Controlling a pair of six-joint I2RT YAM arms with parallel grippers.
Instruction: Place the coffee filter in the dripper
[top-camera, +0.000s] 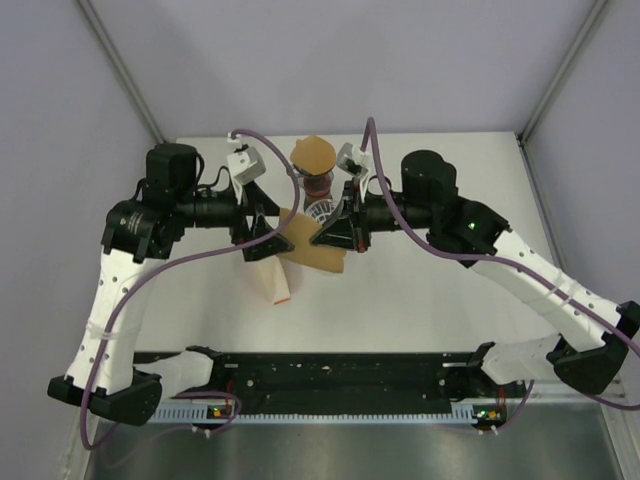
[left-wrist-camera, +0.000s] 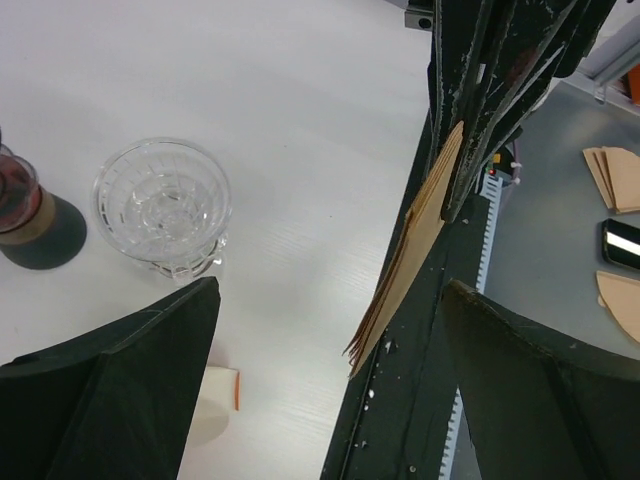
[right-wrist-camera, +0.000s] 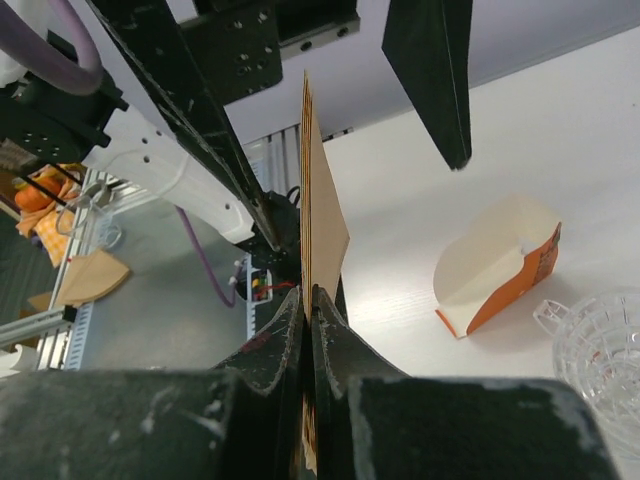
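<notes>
A brown coffee filter stack (top-camera: 312, 250) hangs at the middle of the top view, with my right gripper (top-camera: 350, 228) shut on it. In the right wrist view it stands edge-on between that gripper's fingertips. My left gripper (top-camera: 262, 228) is open at the filter's left side; in its wrist view the filter (left-wrist-camera: 405, 250) lies in the gap between its two fingers. A glass dripper (left-wrist-camera: 163, 205) sits on the table, partly hidden by the filter and grippers in the top view. A brown round piece (top-camera: 312, 153) rests atop a dark carafe (left-wrist-camera: 42, 230) behind.
A white paper package with an orange edge (right-wrist-camera: 500, 275) lies on the table left of the dripper in the top view. The table (top-camera: 450, 300) is clear at right and front. Walls flank both sides.
</notes>
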